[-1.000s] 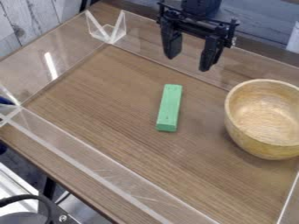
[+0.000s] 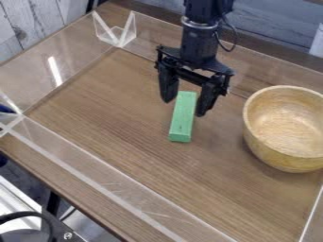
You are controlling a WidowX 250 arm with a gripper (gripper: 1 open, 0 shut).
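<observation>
My black gripper [image 2: 194, 87] hangs over the upper middle of the wooden table, its two dark finger parts spread to either side above a green oblong block [image 2: 182, 123]. The block lies flat, its upper end close under the gripper body; the fingers are open.
A large tan bowl [image 2: 284, 132] stands at the right. A clear wire-like or plastic holder [image 2: 116, 28] is at the top left. Dark cables lie at the lower left corner. The left and lower table are largely clear.
The arm has come down and toward the viewer, from the back of the table to over the green block's upper end. The block and bowl look unmoved.
</observation>
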